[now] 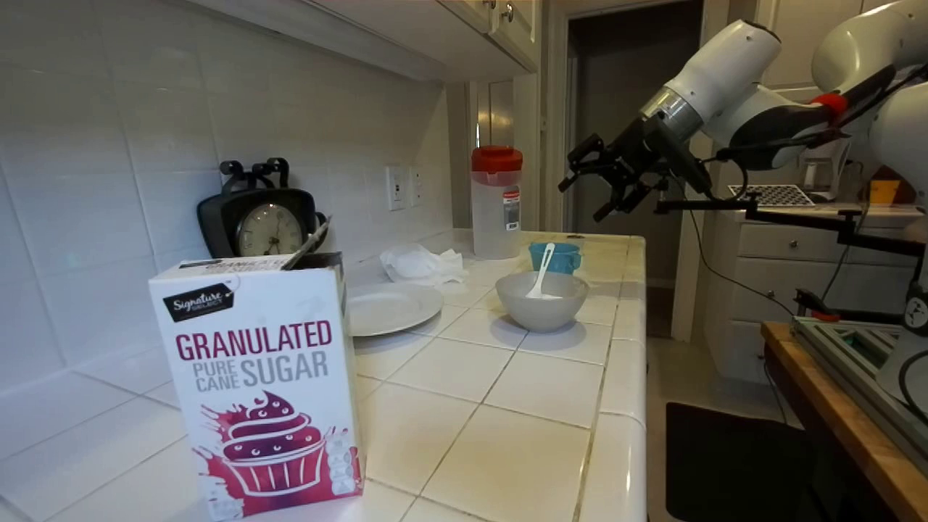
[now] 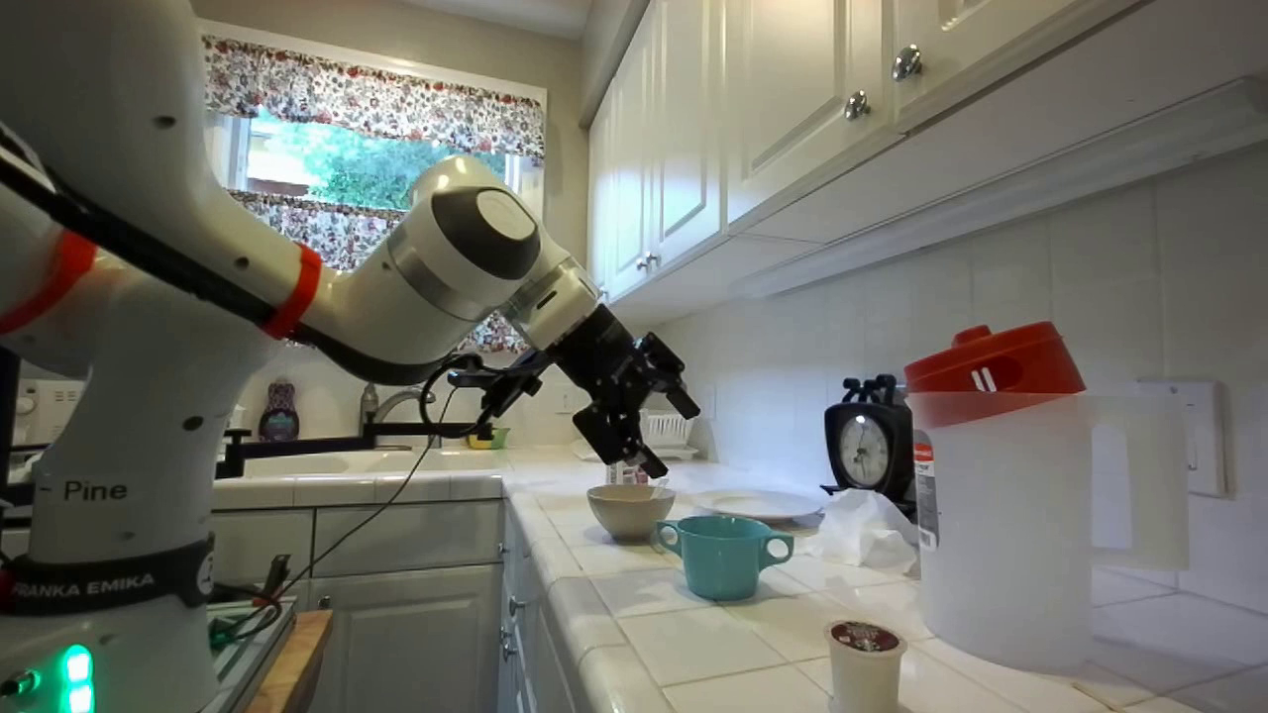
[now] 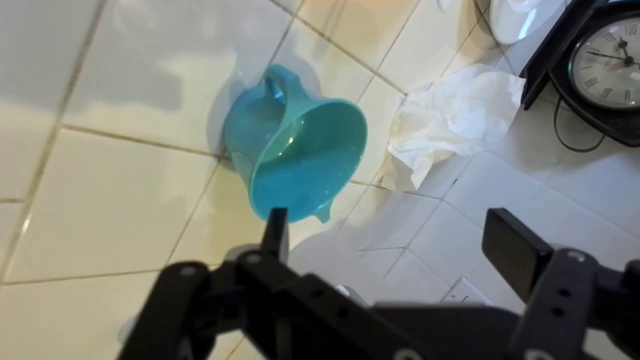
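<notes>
My gripper stands open, its two black fingers wide apart and only air between them. In exterior view 1 the gripper point(image 1: 581, 190) hangs in the air above the counter's far end. Below it a teal two-handled cup point(image 2: 721, 559) stands upright on the white tiles, clear of the fingers. From the wrist camera the cup point(image 3: 294, 156) shows its inside, which looks empty. A grey bowl point(image 1: 541, 306) with a white spoon point(image 1: 543, 268) in it sits close to the cup.
A red-lidded pitcher point(image 2: 1004, 511), a coffee pod point(image 2: 865, 665), crumpled white paper point(image 3: 456, 117), a plate point(image 1: 391, 309), a black clock-like scale point(image 1: 265, 228) and a sugar box point(image 1: 261, 383) stand about the counter. Upper cabinets point(image 2: 761, 113) overhang it. Bare tiles lie along the front edge.
</notes>
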